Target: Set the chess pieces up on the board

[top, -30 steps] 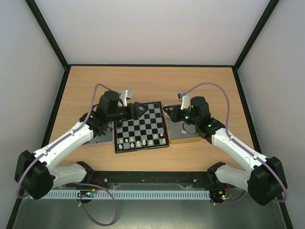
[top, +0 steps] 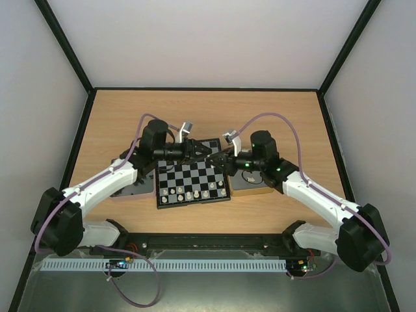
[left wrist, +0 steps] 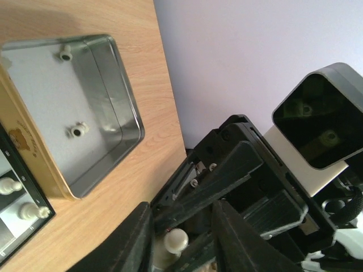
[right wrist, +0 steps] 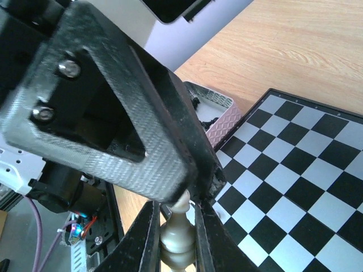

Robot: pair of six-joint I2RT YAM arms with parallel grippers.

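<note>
The chessboard has white pieces along its near side. Above it the two grippers meet. My right gripper is shut on a white chess piece, held upright. My left gripper is at the top of that piece, seen dark across the right wrist view; in the left wrist view its fingers are part open around the piece's pale head. Whether they touch it is unclear.
A tan metal tin, silver-grey inside, with a few white pieces lies right of the board. A pink box with dark pieces lies at the left. The back of the table is clear.
Both arms have moved toward each other over the board; the right gripper has come left with the piece, the left gripper right, so that they now meet.
</note>
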